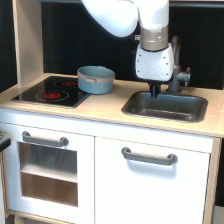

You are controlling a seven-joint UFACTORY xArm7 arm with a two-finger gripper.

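Observation:
A blue-grey pot (96,83) sits at the right side of the black stovetop, on the left half of the counter. My white arm reaches down from the top of the view. Its gripper (154,91), with small dark fingers, points downward over the back left part of the sink (178,107), well to the right of the pot. Nothing held shows at the fingertips, but they are too small and dark to tell whether they stand open or shut.
A dark faucet (178,72) rises just right of my hand, close to it. The stovetop (52,92) shows two red rings. Bare wooden counter (110,112) lies between pot and sink. Below are a glass-fronted oven door (48,165) and a white cabinet door (150,190), both with grey handles.

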